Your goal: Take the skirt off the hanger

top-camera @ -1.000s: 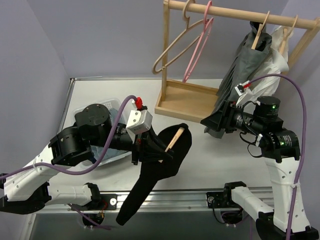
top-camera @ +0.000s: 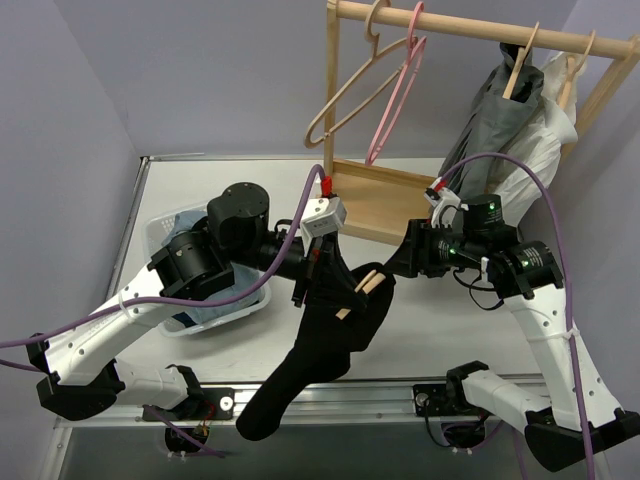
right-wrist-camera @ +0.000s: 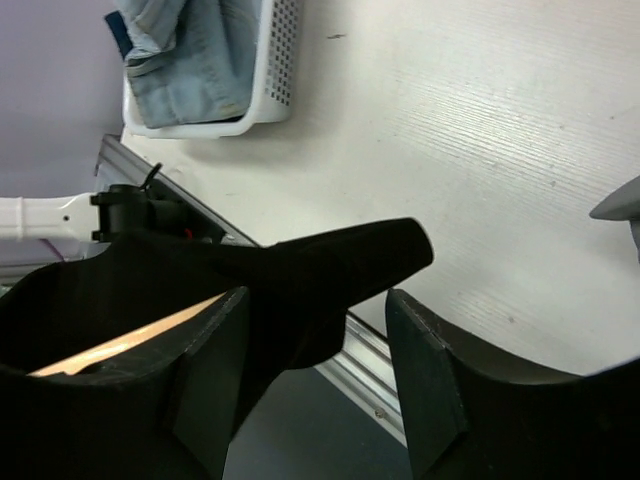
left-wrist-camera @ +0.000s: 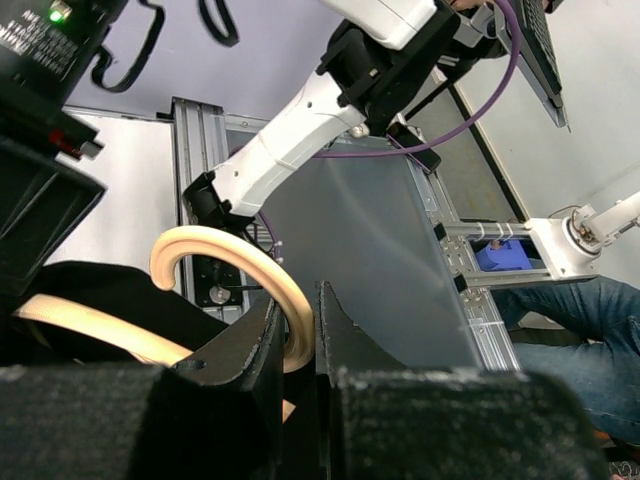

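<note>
The black skirt (top-camera: 315, 360) hangs from a wooden hanger (top-camera: 365, 290) in front of my left gripper (top-camera: 328, 292), its long lower part trailing toward the front edge. In the left wrist view, my left gripper is shut on the hanger at its curved hook (left-wrist-camera: 230, 255). My right gripper (top-camera: 410, 255) is just right of the skirt's upper edge. In the right wrist view its fingers stand part open, with the skirt's dark cloth (right-wrist-camera: 350, 260) and part of the hanger (right-wrist-camera: 140, 340) at and just beyond the left finger.
A white basket (right-wrist-camera: 268, 70) of folded clothes sits at the left. The wooden rack (top-camera: 480, 25) at the back holds empty hangers, a grey garment (top-camera: 470, 150) and a white one (top-camera: 540, 140). The white floor panel (right-wrist-camera: 480, 120) is mostly clear.
My left gripper has carried the hanger and skirt rightward. My right gripper has moved leftward toward them, so the two now nearly meet.
</note>
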